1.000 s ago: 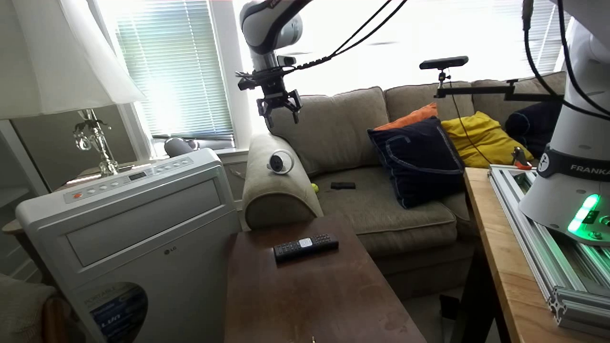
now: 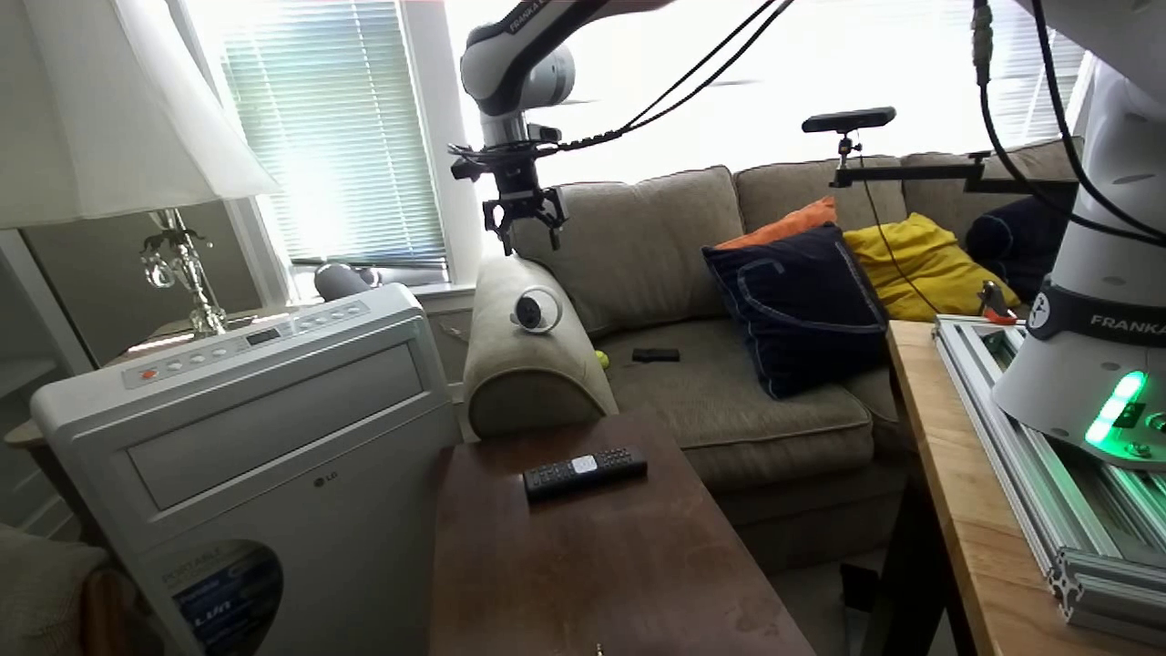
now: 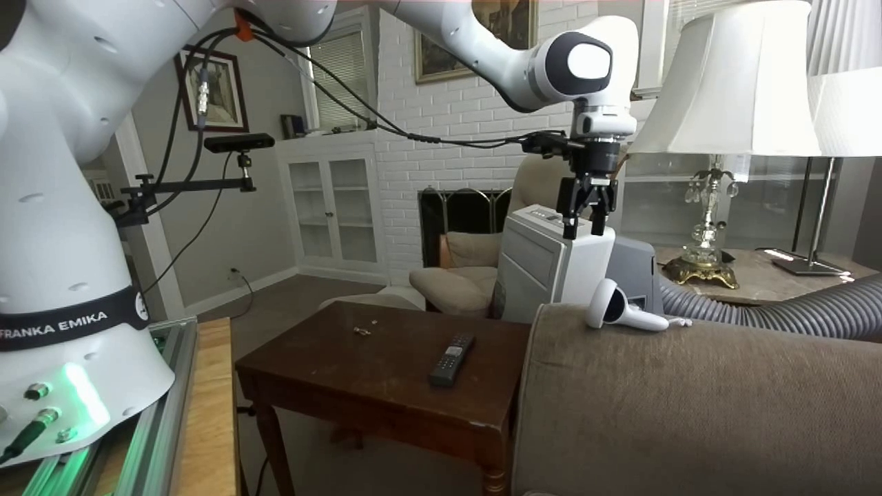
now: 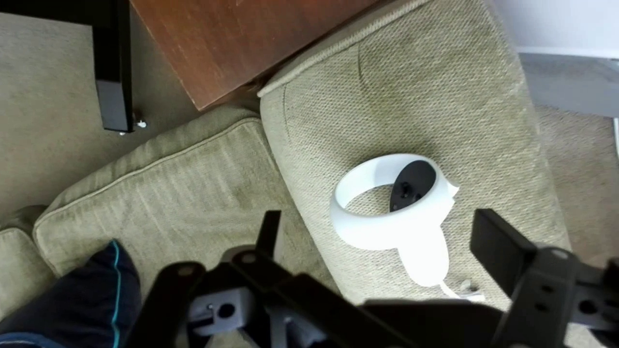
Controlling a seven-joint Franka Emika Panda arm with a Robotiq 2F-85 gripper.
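A white VR controller [image 4: 426,252] with a ring and a dark button face lies on the sofa's armrest [image 4: 464,98], a wrist strap trailing from its handle. Above it, my gripper [image 2: 527,242] hangs pointing down, clear of the armrest. Its fingers are open, with nothing between the fingers. In the second exterior view the gripper [image 3: 583,233] is over the far side of the armrest, higher than the controller [image 3: 620,310]. From the wrist, the controller shows between and beyond the two fingers.
A black remote [image 2: 585,472] lies on the brown table [image 3: 331,355]. Beside the armrest stands a white portable air conditioner [image 2: 273,437]. Another dark remote [image 2: 656,355] rests on the sofa seat, with a navy pillow [image 2: 803,301] farther right. A lamp [image 3: 707,215] stands behind.
In the first exterior view the gripper has shifted slightly left and a little lower, and its tilt is more upright. The controller and the table remote have stayed put.
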